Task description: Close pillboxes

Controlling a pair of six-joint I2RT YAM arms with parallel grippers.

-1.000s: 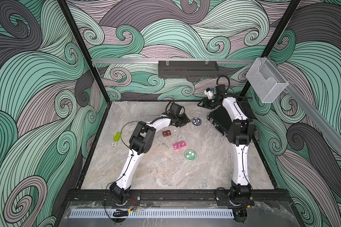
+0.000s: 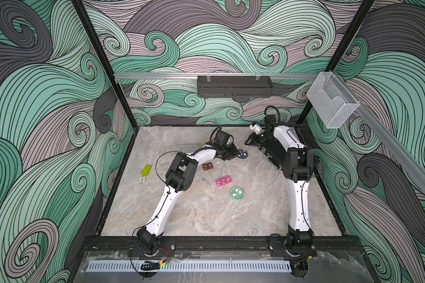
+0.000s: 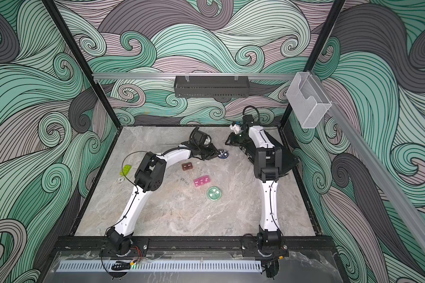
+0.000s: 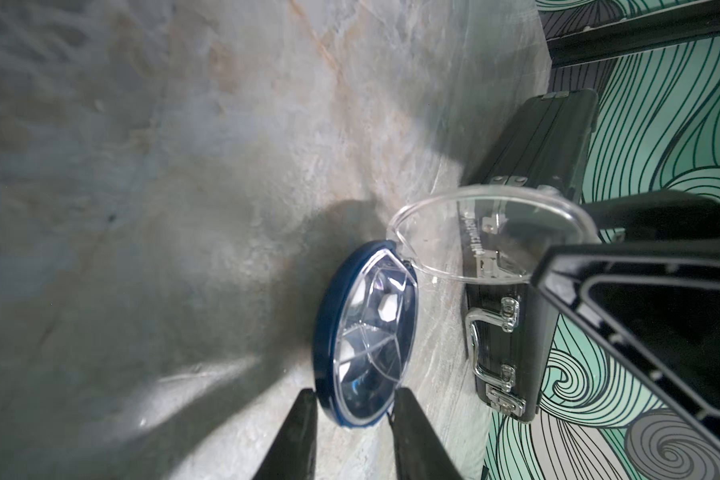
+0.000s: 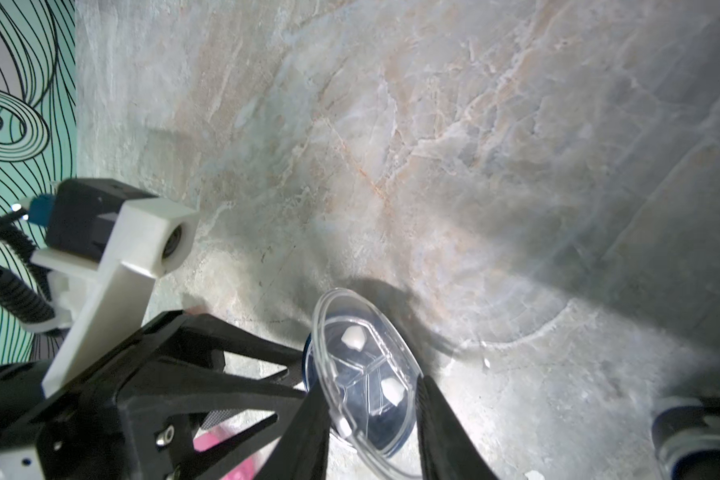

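A navy round pillbox (image 2: pixel 242 153) with white pills in its compartments lies near the back middle of the table. Its clear lid (image 4: pixel 424 209) stands raised on the side away from my left gripper. That gripper is partly open, its fingertips on either side of the box's near end; firm contact cannot be made out. In the right wrist view, my left fingers (image 5: pixel 284 392) reach the box's rim. My right gripper is open above the far side, and the lid's lower rim crosses between its fingers in that view.
A pink pillbox (image 2: pixel 223 180), a green round pillbox (image 2: pixel 237 193) and a brown pillbox (image 2: pixel 207 166) lie in front. Far left are a lime pillbox (image 2: pixel 146 169) and a small white round item (image 2: pixel 142 179). A black case (image 2: pixel 278 151) sits under my right arm.
The navy pillbox has shifted slightly left and toward the front. My left gripper has moved right to reach it, and my right gripper has come lower and left, nearer the box.
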